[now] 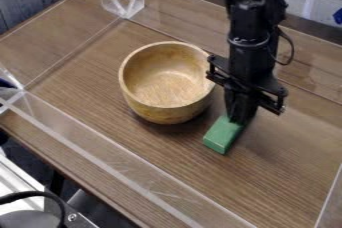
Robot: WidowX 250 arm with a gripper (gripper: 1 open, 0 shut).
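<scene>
My black gripper [238, 110] reaches down from the top of the view, its tip over the upper end of a green rectangular block [222, 136] on the wooden table. The tip hides that end of the block, and whether it touches the block is unclear. The fingers look close together; I cannot see anything held between them. A wooden bowl [147, 94] stands just left of the gripper and block.
The wooden table [94, 142] is clear around the bowl and block, with free room at the lower right and left. Transparent strips run along the left and right edges. Black cables lie at the bottom left.
</scene>
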